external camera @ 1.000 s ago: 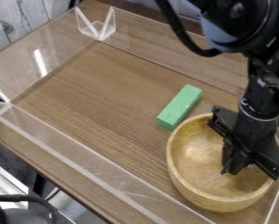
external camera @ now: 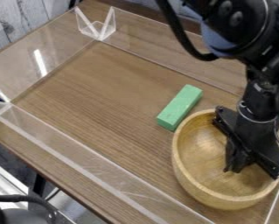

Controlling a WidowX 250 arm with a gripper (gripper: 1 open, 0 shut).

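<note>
My gripper (external camera: 233, 159) reaches down from the right into a round tan wooden bowl (external camera: 194, 179), its black fingers low inside the bowl near the middle and right side. Its fingertips look close together, and I see nothing held between them, though they are partly dark and hard to make out. A green rectangular block (external camera: 179, 107) lies on the table just above and left of the bowl, outside it.
The wooden table (external camera: 94, 96) stretches across the middle and left. Clear plastic strips cross it, and a transparent piece (external camera: 94, 26) stands at the back left. Black equipment sits at the bottom left corner.
The bowl has shifted slightly to the right along with my gripper, whose arm has moved a little. The green block stays put.
</note>
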